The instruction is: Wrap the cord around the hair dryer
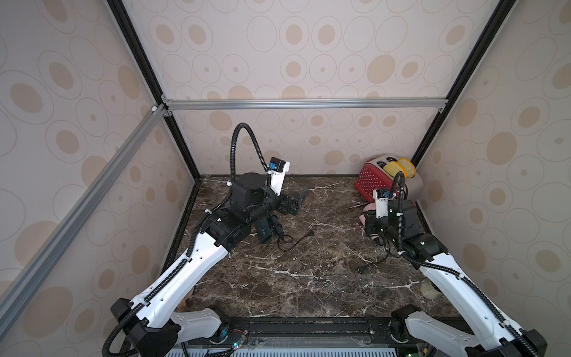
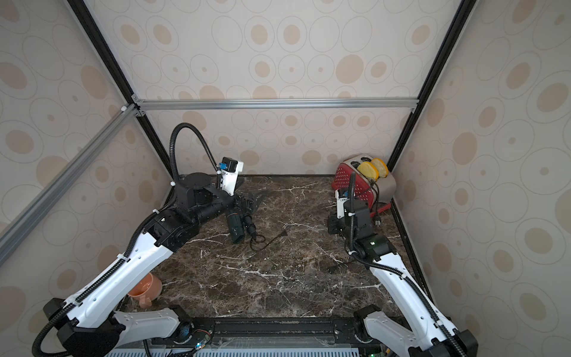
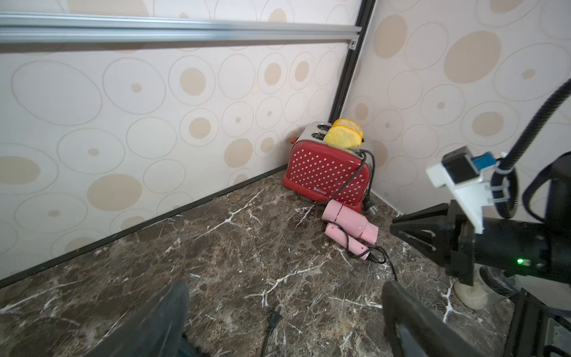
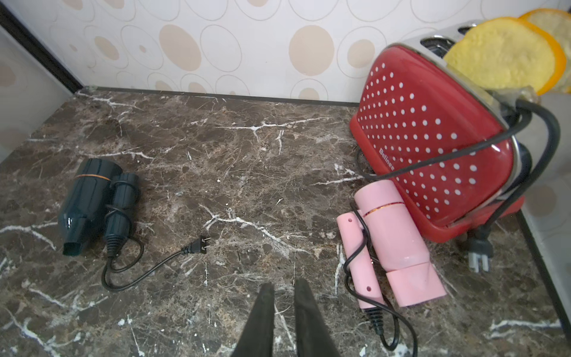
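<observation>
The pink hair dryer [image 4: 392, 232] lies folded on the marble table beside the red toaster, its black cord [image 4: 357, 250] looped about the handle and trailing off. My right gripper hovers left of it, fingers fairly close together with a gap and nothing held. My left gripper stands open at the centre left, over a dark green hair dryer [image 4: 89, 202] whose cord and plug [image 4: 193, 246] lie on the table.
The red polka-dot toaster [image 4: 428, 136] with bread slices stands at the back right, a plug hanging from it. An orange mug [image 2: 145, 288] sits at the front left. The middle of the table is clear.
</observation>
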